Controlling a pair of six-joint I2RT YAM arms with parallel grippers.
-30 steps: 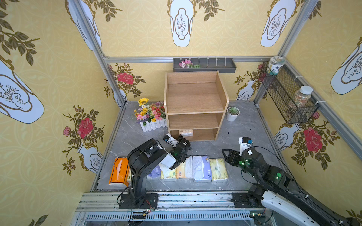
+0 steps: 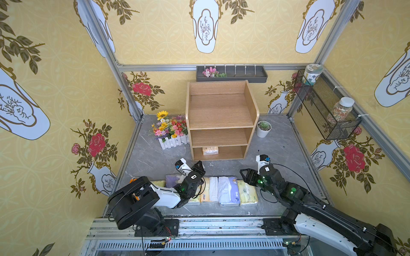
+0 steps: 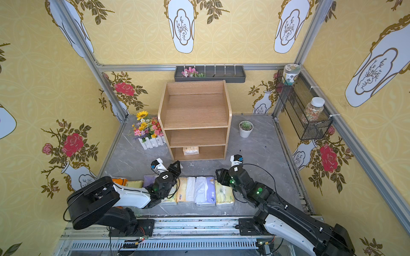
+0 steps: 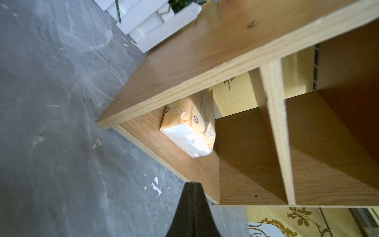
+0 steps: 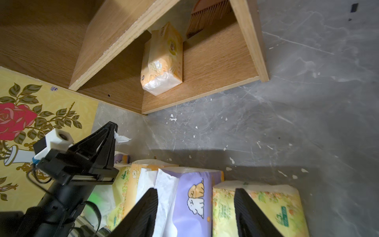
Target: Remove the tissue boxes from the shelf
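Observation:
One orange-and-white tissue pack (image 4: 189, 122) stays on the bottom level of the wooden shelf (image 2: 220, 153), near its left wall. Along the table's front lies a row of removed packs, among them a purple pack (image 5: 193, 201) and a yellow floral pack (image 5: 256, 209). My left gripper is shut, a small white scrap at its fingertips, short of the shelf's front edge. My right gripper stands part open with an empty gap; in its wrist view the fingers appear over the purple and yellow packs. The left arm covers part of the row.
A flower planter (image 2: 174, 141) stands against the shelf's left side, and a potted succulent (image 2: 263, 129) at its right. A wire basket (image 2: 324, 104) with jars hangs on the right wall. A brush (image 5: 207, 15) shows behind the shelf. Table to the right is clear.
My left gripper has drawn back from the shelf toward the front left, its arm swinging left over the orange pack. The right gripper has shifted left, toward the yellow floral pack.

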